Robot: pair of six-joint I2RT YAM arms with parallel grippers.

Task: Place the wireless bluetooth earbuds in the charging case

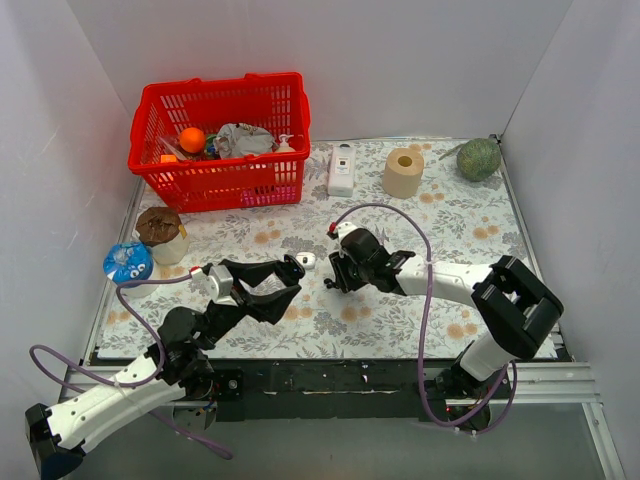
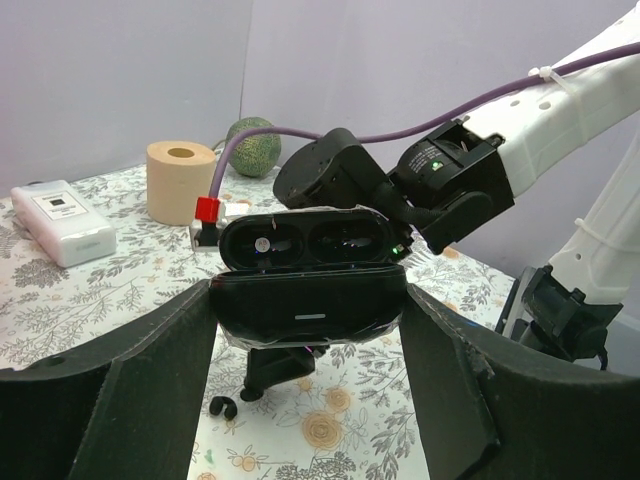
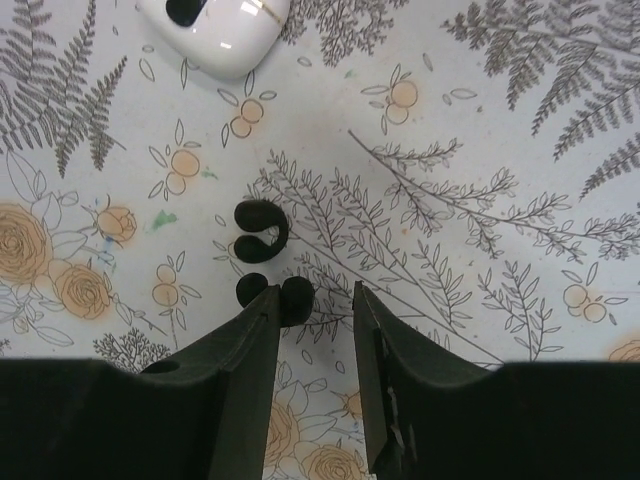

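Observation:
The black charging case (image 2: 300, 300) stands with its lid up, my left gripper shut on it from both sides. Two wells face the camera. A silvery spot shows in the left one; whether an earbud sits there I cannot tell. Low over the table, my right gripper is open. One black earbud (image 3: 297, 300) is caught on its left fingertip. A second, curved black earbud (image 3: 266, 230) lies just beyond, outside the fingers. In the top view both are small and partly hidden by the right gripper.
Close to the earbuds lies a white object (image 3: 225, 35). Farther back are a red basket (image 1: 220, 185), a white box (image 1: 341, 172), a paper roll (image 1: 403, 175) and a green melon (image 1: 479, 160). Patterned cloth lies bare at the right.

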